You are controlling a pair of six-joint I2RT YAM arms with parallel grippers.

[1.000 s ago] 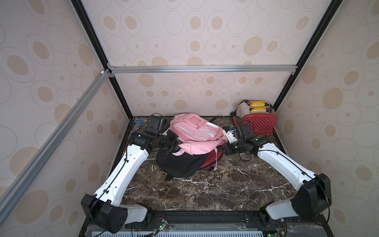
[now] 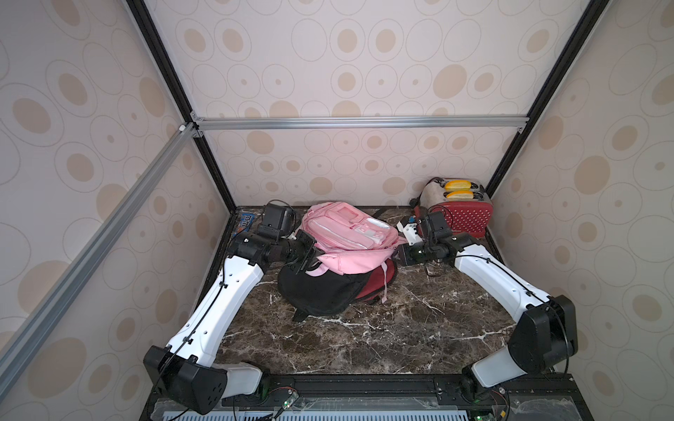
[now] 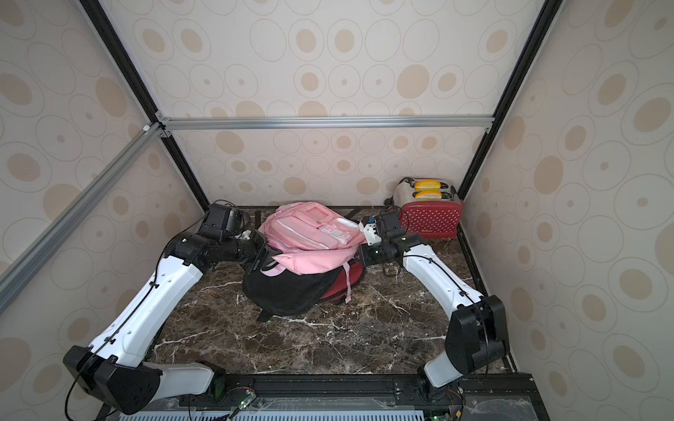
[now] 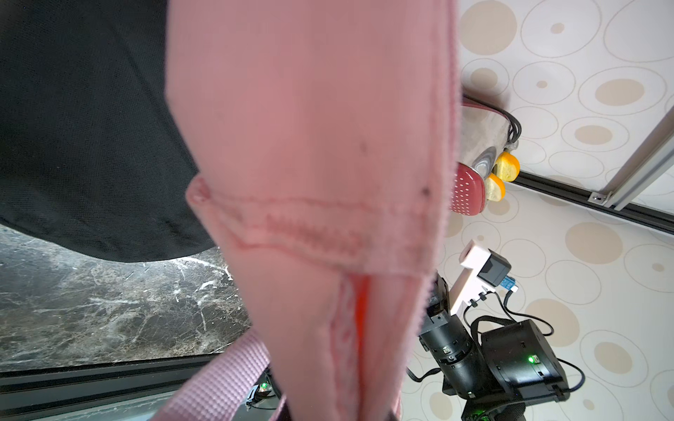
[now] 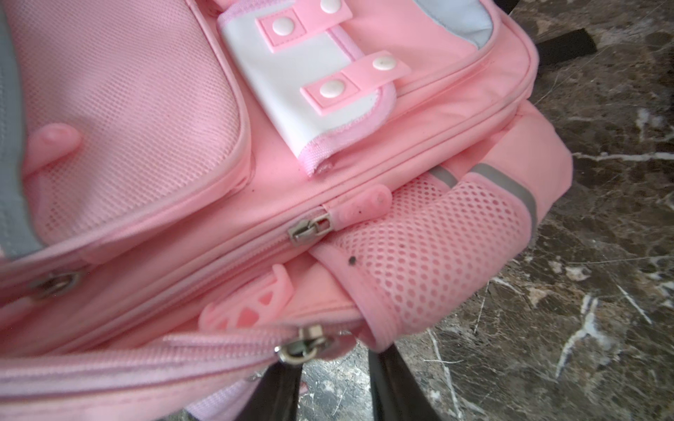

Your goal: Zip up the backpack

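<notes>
The pink backpack [image 2: 351, 231] lies on top of a black and dark red bag, its near flap [image 2: 354, 262] hanging toward the front. My left gripper [image 2: 312, 258] is at the backpack's left side, shut on its pink fabric [image 4: 316, 231], which hides most of the fingers in the left wrist view. At the right end of the open zipper edge, my right gripper stands part open. Its fingers [image 5: 277, 393] are just below a metal zipper slider [image 5: 306, 343], with a visible gap between them. Another slider [image 5: 309, 228] sits on the seam above, with a pink pull.
Under the backpack, the black bag [image 2: 319, 294] spreads toward the front. A red dotted toaster with yellow items [image 2: 463, 216] in its slots stands at the back right. A blue packet [image 2: 245, 221] lies at the back left. The marble table [image 2: 421, 329] is clear in front.
My right gripper has shifted slightly left and back toward the backpack's right corner, its arm swinging inward. The left arm and the backpack look nearly unmoved.
</notes>
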